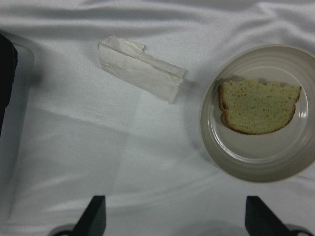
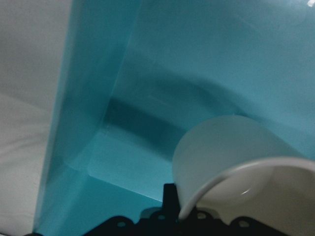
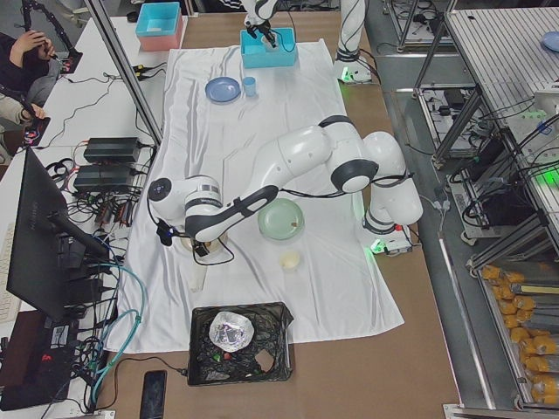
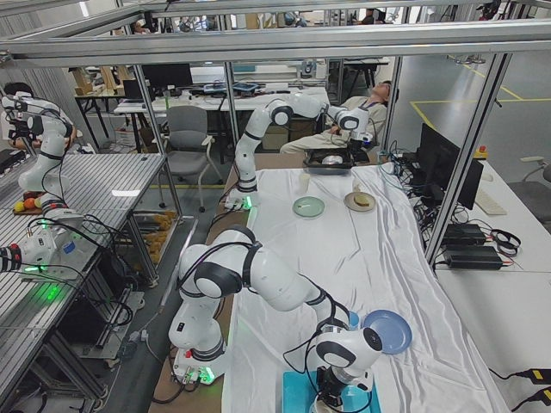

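My left gripper is open and empty over the cloth, near a beige plate (image 1: 231, 162) that holds a slice of bread (image 1: 258, 105). A folded pale paper piece (image 1: 140, 69) lies beside the plate. My right gripper is inside the blue bin (image 2: 133, 59) at a white cup (image 2: 221, 142), shut on the cup's rim with the cup lying tilted over the bin floor.
A green plate (image 3: 280, 219) and a small pale cup (image 3: 288, 260) stand on the white cloth. A black crate (image 3: 201, 345) is at the front, a blue plate (image 3: 223, 89) and blue cup (image 3: 249, 85) near the bin.
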